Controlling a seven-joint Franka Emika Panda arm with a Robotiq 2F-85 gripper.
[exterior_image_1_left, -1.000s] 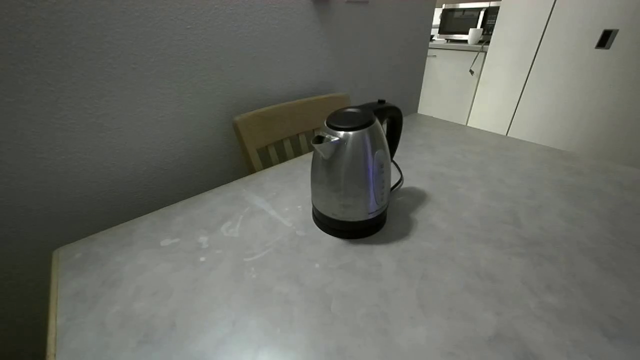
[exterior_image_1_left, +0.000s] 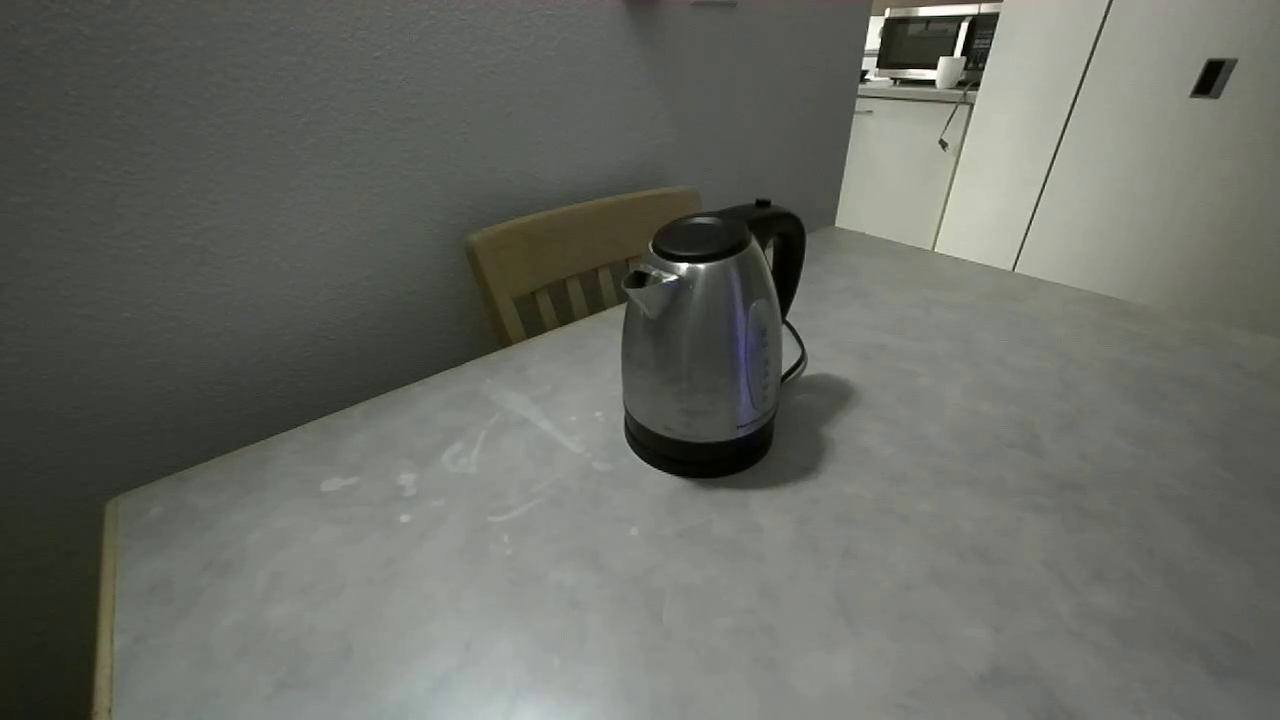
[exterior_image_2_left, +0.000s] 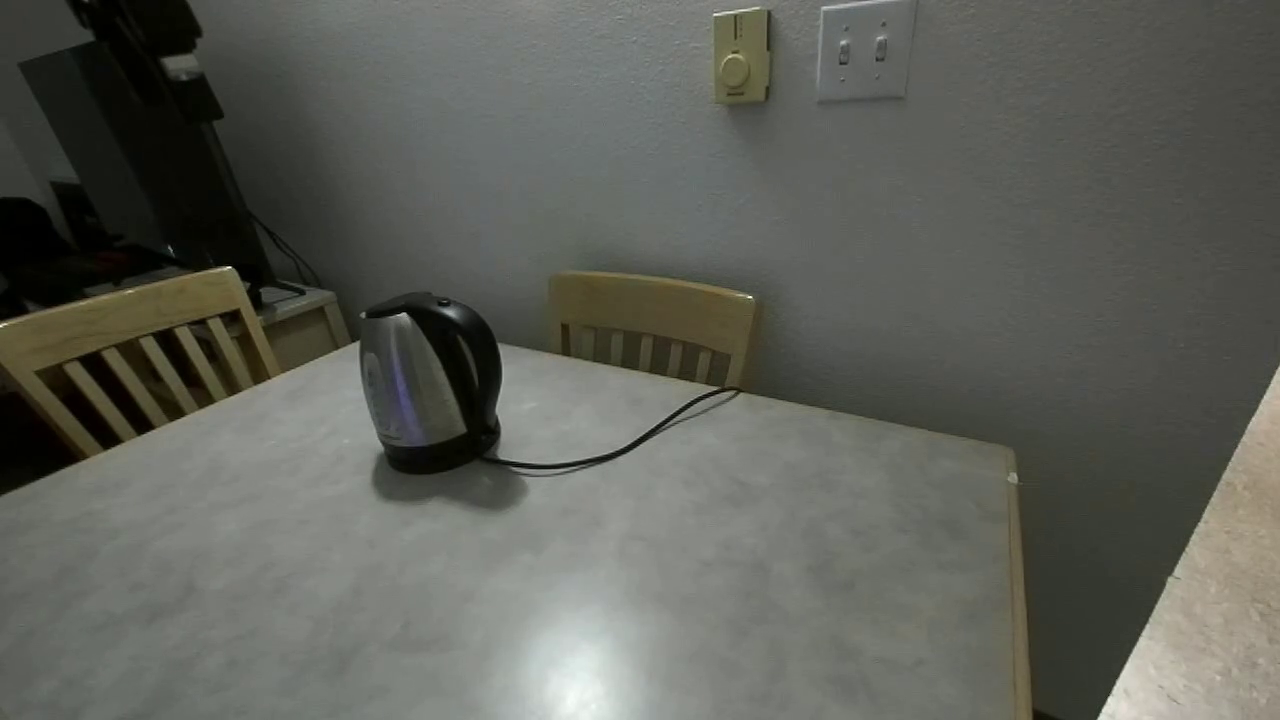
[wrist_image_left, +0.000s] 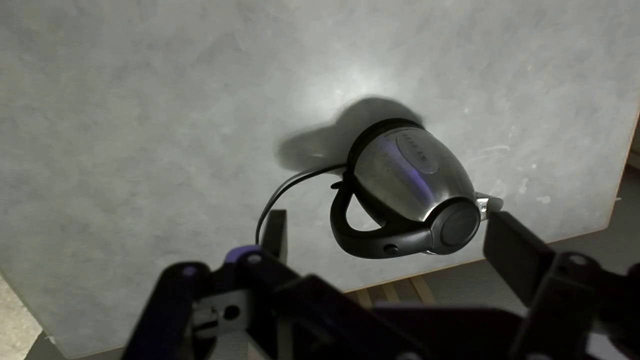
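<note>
A steel electric kettle (exterior_image_1_left: 702, 348) with a black lid, base and handle stands upright on the grey table (exterior_image_1_left: 960, 504). In exterior view 2 the kettle (exterior_image_2_left: 414, 378) shows its handle turned to the right, where a black cord (exterior_image_2_left: 600, 457) runs to the table's wall-side edge. Only the wrist view has my gripper in it. Its fingers are spread wide and it is open. From above, the kettle (wrist_image_left: 414, 168) appears between and beyond the fingers, and I see no contact with it.
Wooden chairs (exterior_image_2_left: 654, 318) stand along the table, one against the grey wall (exterior_image_2_left: 480, 156). Pale smudges (exterior_image_1_left: 462, 456) mark the tabletop beside the kettle. Most of the table around it is bare. A microwave (exterior_image_1_left: 930, 46) sits far back in exterior view 1.
</note>
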